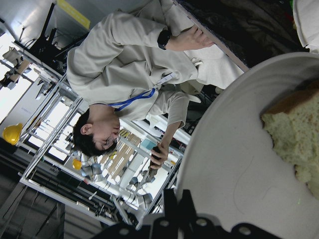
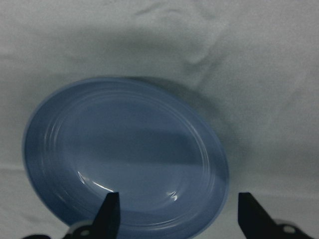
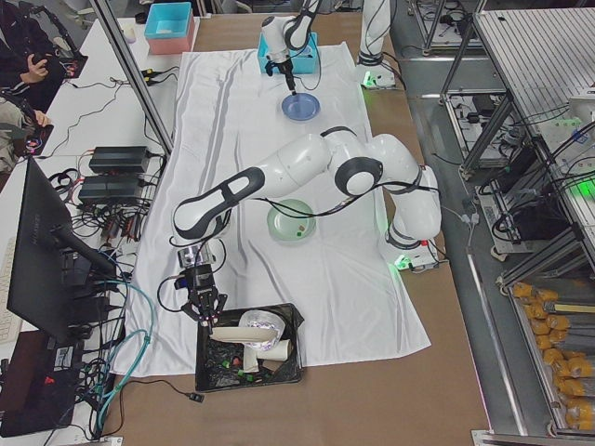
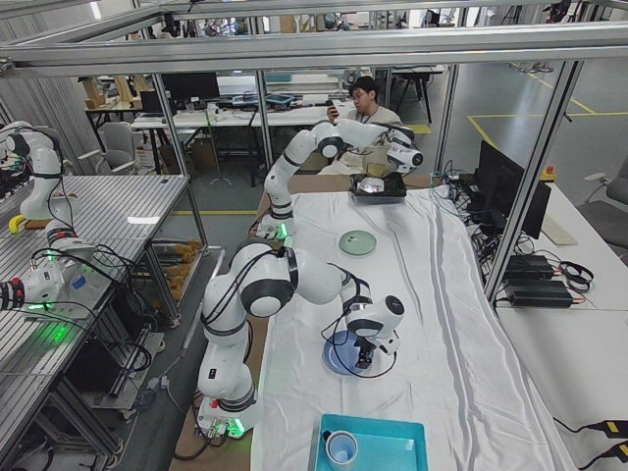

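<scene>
My left gripper (image 3: 206, 307) is at the black bin (image 3: 212, 372), shut on a cream plate (image 3: 238, 334) that is steeply tilted. In the left wrist view this plate (image 1: 224, 149) fills the right side, with a piece of bread (image 1: 294, 129) on it; a foil bowl (image 3: 262, 321) sits in the bin. My right gripper stands open over a blue plate (image 2: 124, 144), which lies on the white cloth (image 4: 442, 275).
A green plate (image 3: 290, 223) lies mid-table. A blue tray (image 4: 392, 442) with a cup (image 4: 341, 446) is near the right arm. A monitor and cables line one side; a person sits beyond the bin.
</scene>
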